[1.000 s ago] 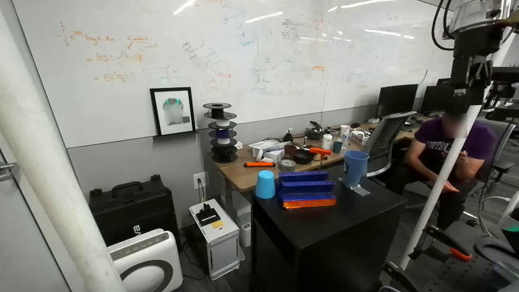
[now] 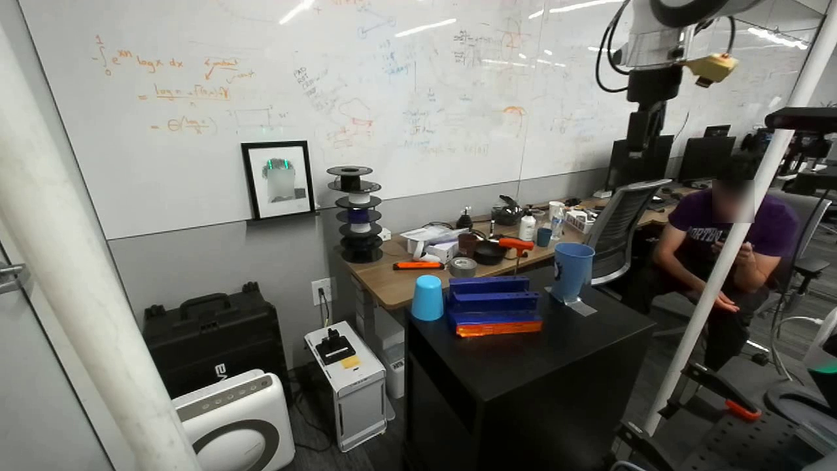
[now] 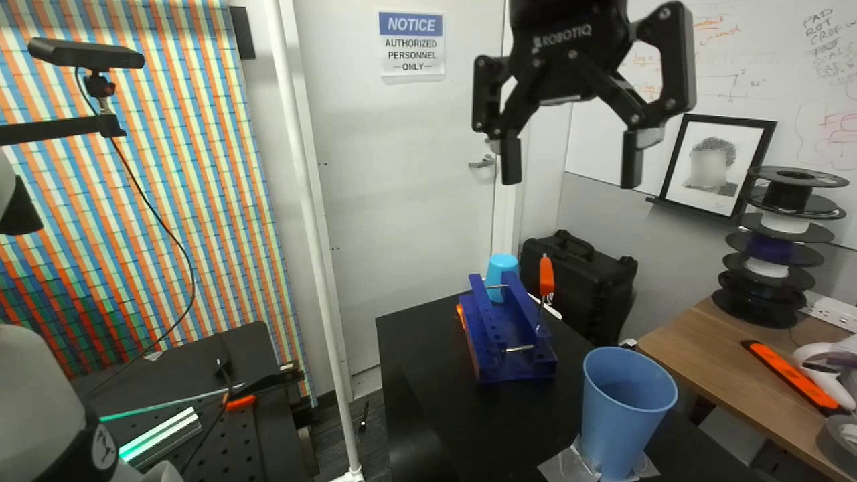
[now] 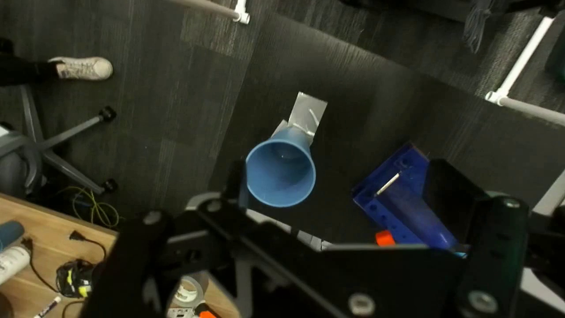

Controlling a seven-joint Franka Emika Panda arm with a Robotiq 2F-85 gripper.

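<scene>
High above the black cabinet top [image 3: 434, 393], my gripper [image 3: 570, 165] hangs open, its two fingers wide apart with nothing between them. A blue cup [image 3: 628, 402] stands upright and empty on that top, taped at its base; the wrist view looks down into the cup [image 4: 280, 172]. Beside it sits a dark blue rack [image 2: 492, 298] with an orange front strip. A screwdriver-like tool with an orange handle [image 3: 546, 276] stands upright at the rack. Past the rack is a light blue cup [image 2: 428, 298], apparently upside down.
A cluttered wooden desk [image 3: 699, 353] with a tall stack of spools [image 3: 771, 249] adjoins the cabinet. A white pole [image 2: 706, 290] rises near the cabinet, and a person [image 2: 710, 243] sits behind it. The cabinet's front part is bare.
In exterior view 1 my gripper has moved left and up, from in front of the person to above the desk's far end. The cups, rack and tool have stayed put.
</scene>
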